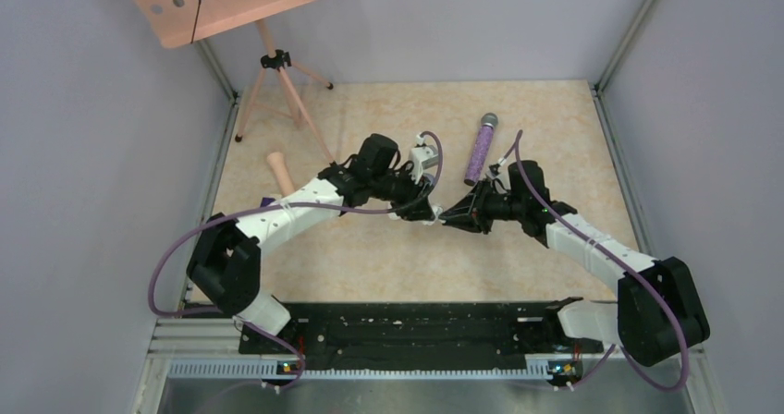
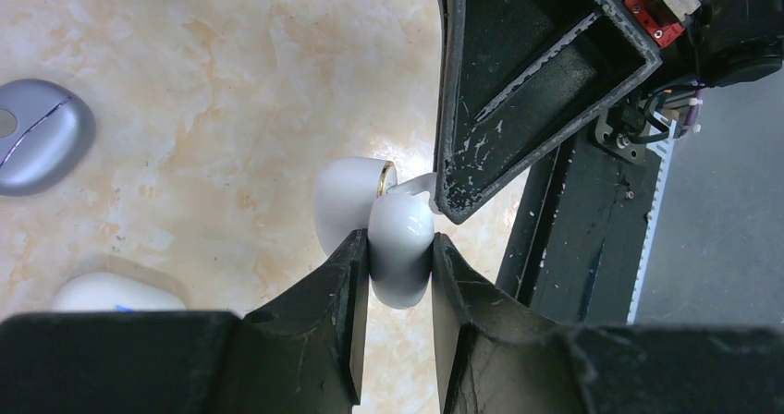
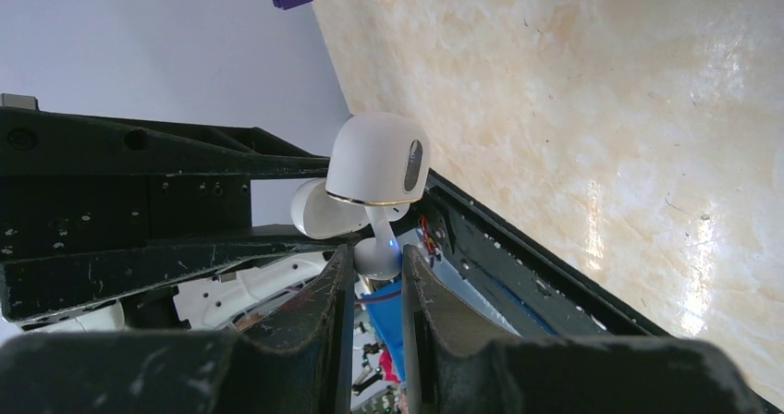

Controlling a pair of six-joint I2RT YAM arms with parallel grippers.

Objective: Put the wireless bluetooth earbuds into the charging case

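Note:
In the left wrist view my left gripper is shut on a white, rounded charging case. The case is spread open in two halves, one edged with a gold line. My right gripper is shut on a white earbud, gripping its round head. The earbud's stem points up to the gold-rimmed half of the case and meets its edge; how deep it sits cannot be seen. From above, both grippers meet over the middle of the table, hiding most of the case.
A grey mouse-like object and another white object lie on the table near the left gripper. Behind are a purple microphone and a pink stand. A peach-coloured rod lies left. The front table area is clear.

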